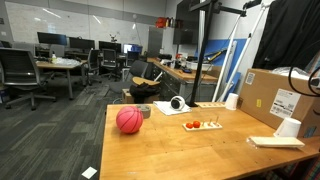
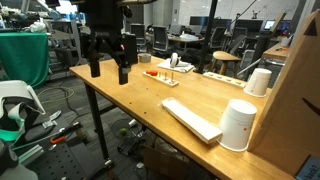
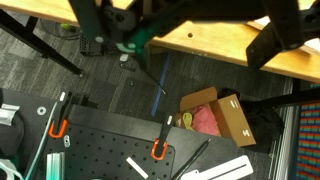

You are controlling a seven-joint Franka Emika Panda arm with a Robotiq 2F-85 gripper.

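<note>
My gripper (image 2: 110, 72) hangs near the edge of the wooden table (image 2: 130, 95), its two fingers apart and nothing between them. In the wrist view the dark fingers (image 3: 283, 38) are blurred, and the gap between them shows the table edge and floor. A white board with pegs and red balls (image 1: 202, 126) rests at mid-table, clear of the gripper. At the right lie a long white block (image 2: 191, 120) and a white cup (image 2: 237, 125), side by side. The pinkish-red ball (image 1: 129, 120) sits at the table's left edge.
A large cardboard box (image 1: 278, 99) stands at the table's right end. Farther back is another white cup (image 2: 258, 82). Below the edge are an open carton (image 3: 215, 118) and a black perforated plate with tools (image 3: 105, 145). The front middle of the table is bare.
</note>
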